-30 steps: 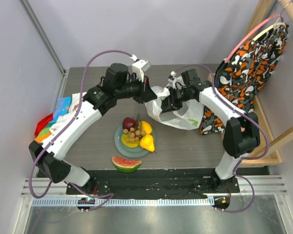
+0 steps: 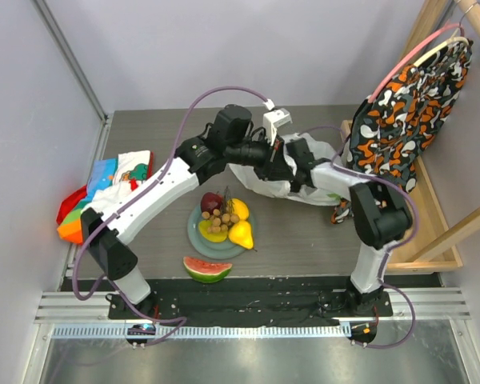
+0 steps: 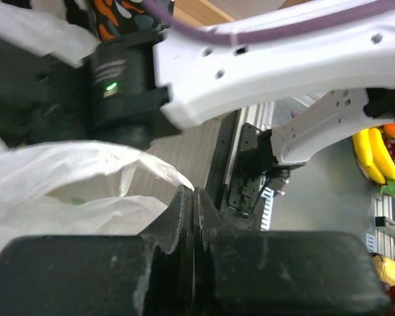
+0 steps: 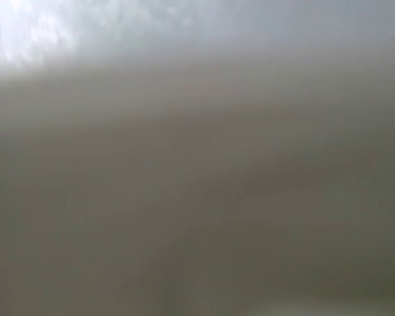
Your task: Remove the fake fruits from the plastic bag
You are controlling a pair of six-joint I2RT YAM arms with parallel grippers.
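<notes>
The white plastic bag [image 2: 260, 182] lies crumpled on the table right of centre. Its rim [image 3: 151, 162] runs up to the tips of my left gripper, which is shut on that thin edge. My right gripper [image 2: 298, 172] is at the bag, its fingers hidden by plastic and by the left arm. Blurred, close plastic fills the right wrist view, so its fingers cannot be made out. A small green patch [image 2: 334, 196] shows through the bag at its right side. Whether fruit is inside cannot be seen clearly.
A green plate [image 2: 212, 251] holds several fruits, among them a yellow pear [image 2: 241, 234]. In front lies a watermelon slice [image 2: 207, 270]. Colourful cloths [image 2: 112, 182] lie at the left; a patterned fabric bag [image 2: 408, 112] hangs on the right. Table room is free right of the plate.
My left gripper has moved right with the bag's edge, closing in on the right arm. The right gripper has moved slightly, and the bag is bunched up and shifted right.
</notes>
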